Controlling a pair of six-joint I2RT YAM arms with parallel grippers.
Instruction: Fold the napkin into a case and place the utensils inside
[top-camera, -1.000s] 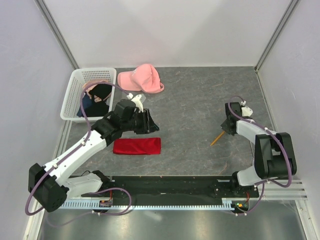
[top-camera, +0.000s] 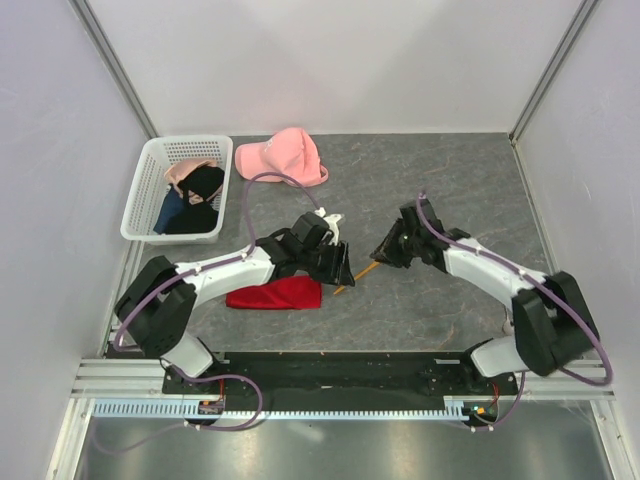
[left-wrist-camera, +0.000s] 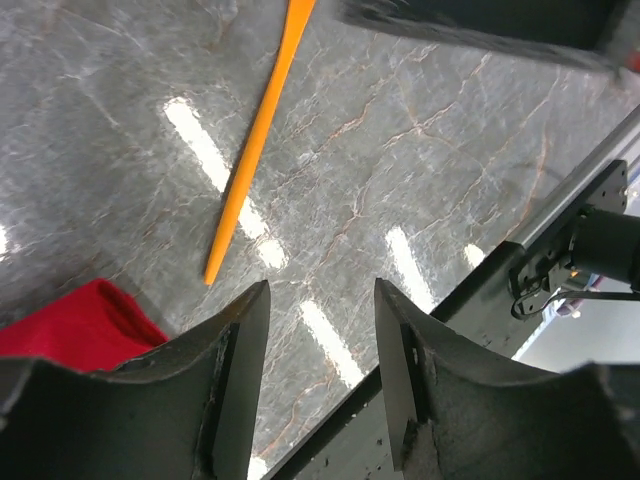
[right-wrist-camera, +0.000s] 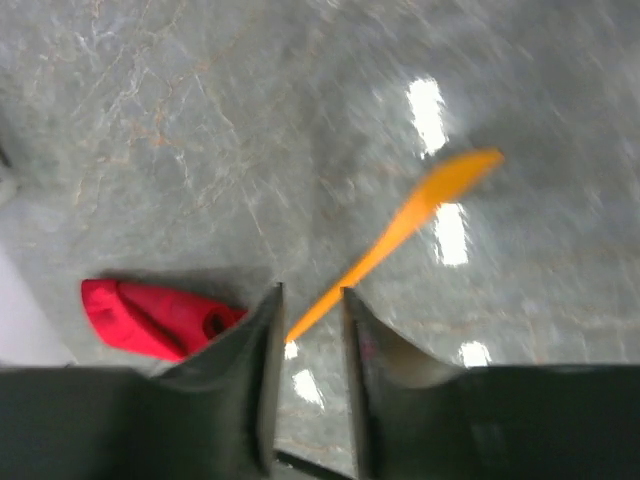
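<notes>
An orange utensil (left-wrist-camera: 250, 150) (right-wrist-camera: 430, 205), knife-like in shape, lies diagonally on the grey table between my grippers. The red napkin (top-camera: 272, 292) (left-wrist-camera: 75, 330) (right-wrist-camera: 165, 320) lies loosely folded in a long strip at the front left. My left gripper (top-camera: 340, 265) is open, near the utensil's lower end and beside the napkin. My right gripper (top-camera: 385, 257) is over the utensil's upper part, its fingers a short gap apart; whether anything touches them is blurred.
A white basket (top-camera: 146, 180) with dark clothes stands at the back left, next to a pink cap (top-camera: 285, 155). The table's back right (top-camera: 440, 170) is clear; its front edge runs just below the napkin.
Both arms have moved in toward the middle. The orange utensil has shifted left with the right gripper, from the right side to beside the napkin.
</notes>
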